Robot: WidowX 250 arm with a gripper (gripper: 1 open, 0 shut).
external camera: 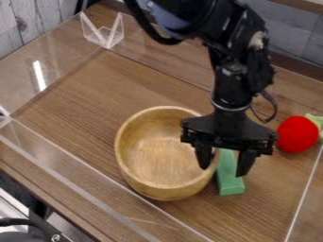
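The black robot arm reaches down from the top, its gripper (229, 151) low over a long green block (229, 186) at the right rim of a wooden bowl (149, 151). The two black fingers stand apart, one by the bowl's rim and one to the right, above the block. The gripper hides the block's upper part; whether it touches the block I cannot tell.
A red round object (297, 134) with a light green piece behind it lies at the right. A clear plastic object (104, 30) stands at the back left. The wooden table (76, 85) is clear at left and lower right.
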